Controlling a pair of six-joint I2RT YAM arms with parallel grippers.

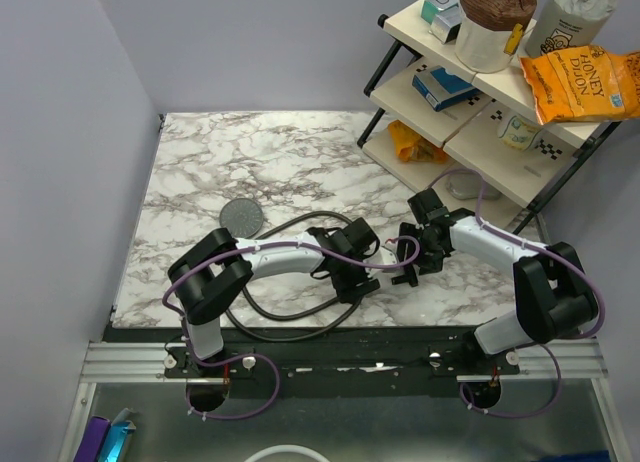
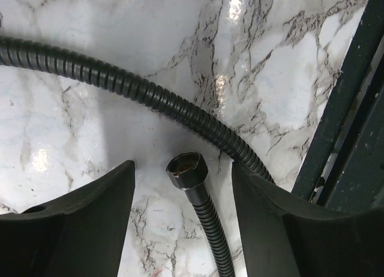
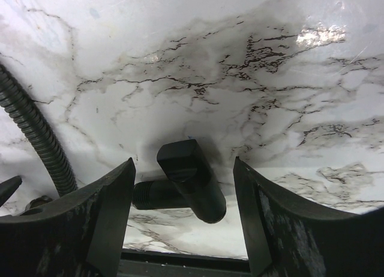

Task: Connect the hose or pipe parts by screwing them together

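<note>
A black corrugated hose [image 1: 285, 337] lies looped on the marble table. My left gripper is open over the hose's hex end fitting [image 2: 187, 174], which sits between the fingertips with gaps either side; another hose length [image 2: 150, 94] crosses just beyond it. In the right wrist view, my right gripper stands open around a black angled fitting [image 3: 198, 190] with a threaded end [image 3: 145, 195], lying on the marble. A further hose length [image 3: 36, 127] runs to its left.
A shelf rack [image 1: 410, 97] with packages fills the back right. A grey round disc [image 1: 241, 217] lies at the table's left. The back left of the table [image 1: 230, 152] is clear. The table's front edge runs close by both grippers.
</note>
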